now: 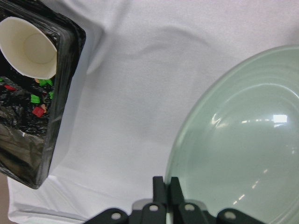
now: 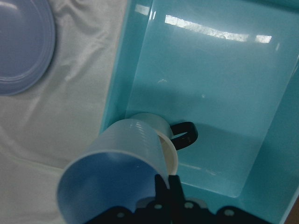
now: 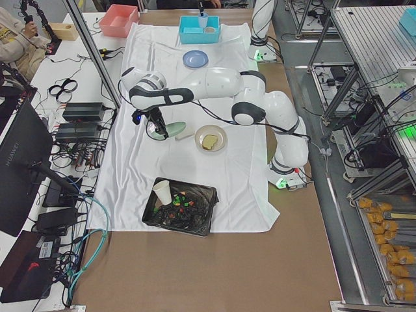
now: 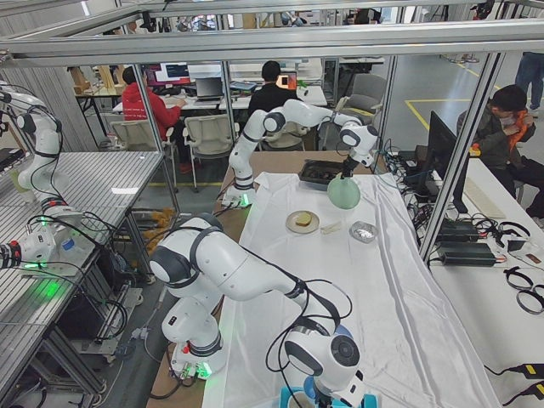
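Observation:
My left gripper is shut on the rim of a green plate [image 1: 233,140], held beside the black bag-lined tray [image 1: 60,93], which holds a white cup [image 1: 28,44] and small coloured scraps. My right gripper is shut on a blue cup [image 2: 107,182], over a turquoise bin [image 2: 210,93]; a white mug with a black handle [image 2: 186,135] lies in the bin, partly behind the blue cup.
A beige plate with yellow food [image 3: 210,142] lies mid-table, near a foil dish [image 4: 364,231]. A blue plate [image 3: 195,58] sits in front of the bin. White cloth around them is mostly clear.

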